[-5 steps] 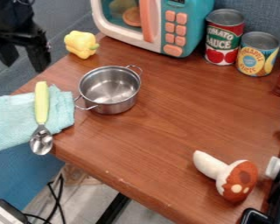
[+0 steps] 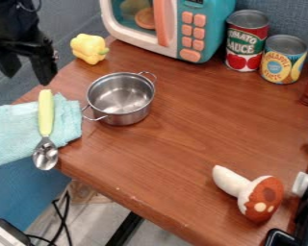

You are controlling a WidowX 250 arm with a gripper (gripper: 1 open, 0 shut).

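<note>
The black gripper (image 2: 26,63) hangs at the upper left, above and behind a light blue cloth (image 2: 15,135), with its fingers apart and nothing visible between them. A spoon (image 2: 45,149) with a pale yellow handle lies on the cloth. To its right sits a steel pot (image 2: 122,99) with two handles. A small yellow toy (image 2: 89,48) stands at the back left, right of the gripper. A plush mushroom (image 2: 257,197) with a red cap lies at the front right.
A teal toy microwave (image 2: 164,24), a tomato can (image 2: 244,48) and a second can (image 2: 283,62) stand along the back. A black appliance (image 2: 303,216) is at the right edge. The middle of the wooden table (image 2: 189,125) is clear.
The gripper has shifted slightly at the upper left. The objects on the table are unchanged.
</note>
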